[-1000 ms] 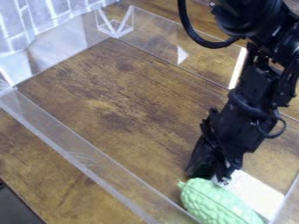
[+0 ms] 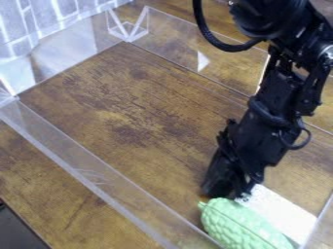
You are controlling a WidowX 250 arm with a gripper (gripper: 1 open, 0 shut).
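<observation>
The black robot arm reaches down from the upper right, its gripper [image 2: 224, 183] low in the bottom-right corner of a clear-walled enclosure on a wooden surface. Just below the fingertips lies a bumpy light-green object [image 2: 247, 224], partly cut off by the frame's bottom edge, with a white flat object [image 2: 283, 211] beside it on the right. The fingers are dark and overlap one another, so whether they are open or shut cannot be seen.
The clear wall [image 2: 92, 178] runs along the left and front. Bare wooden floor [image 2: 124, 107] fills the middle and back left. A grey-and-white brick-patterned backdrop [image 2: 39, 24] is beyond the top-left corner.
The arm and gripper have shifted slightly up and to the left. The green and white objects appear in the same place.
</observation>
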